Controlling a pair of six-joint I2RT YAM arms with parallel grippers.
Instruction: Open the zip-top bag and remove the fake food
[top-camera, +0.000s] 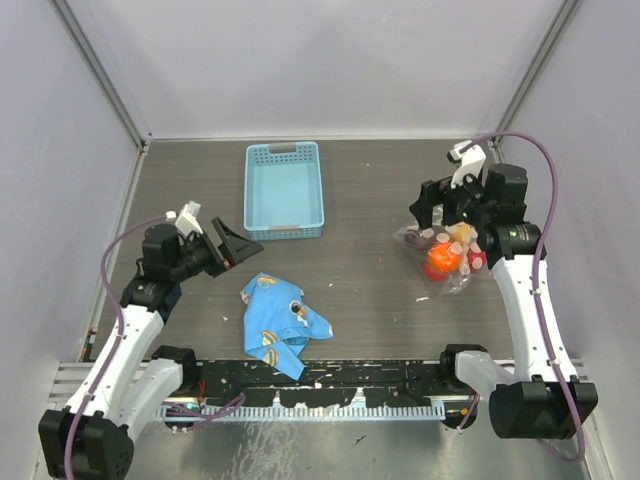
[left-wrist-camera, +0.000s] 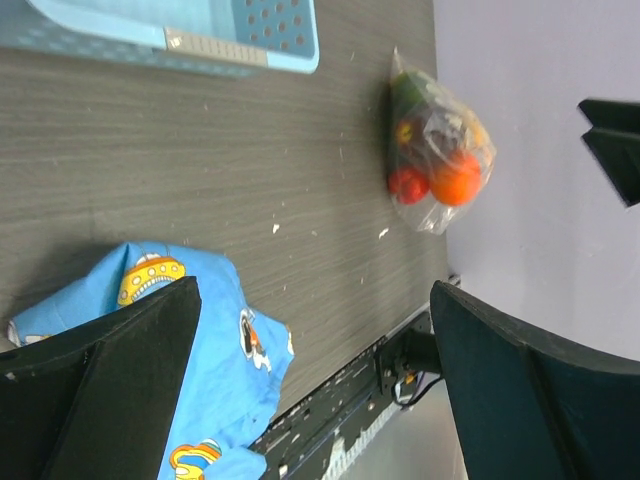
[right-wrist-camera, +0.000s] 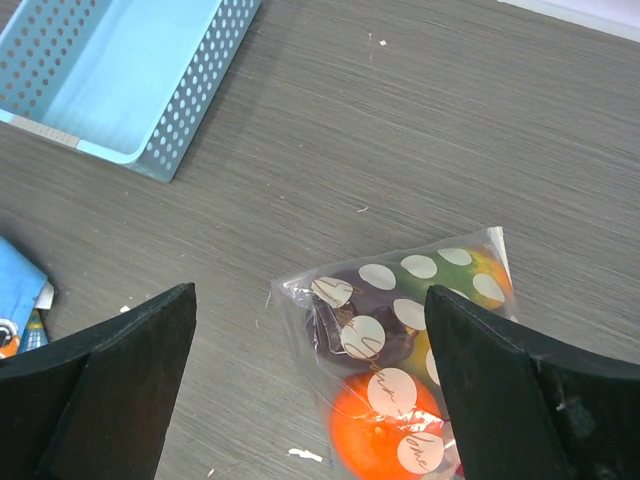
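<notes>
A clear plastic bag (top-camera: 452, 270) with white dots lies on the right side of the table, full of fake food in orange, red, dark purple and green. In the right wrist view an orange piece (right-wrist-camera: 362, 432) shows inside the bag. My right gripper (top-camera: 418, 212) hovers over the bag's far left part, open and empty; one of its fingers (right-wrist-camera: 530, 400) hides some of the bag in the right wrist view. On the other side, my left gripper (top-camera: 240, 250) is open above the table, between the basket and the cloth, holding nothing.
An empty light-blue basket (top-camera: 248, 190) stands at the back, left of centre. A crumpled blue patterned cloth (top-camera: 262, 310) lies near the front. Bare table (top-camera: 370, 270) separates the cloth from the bag. Walls close in both sides.
</notes>
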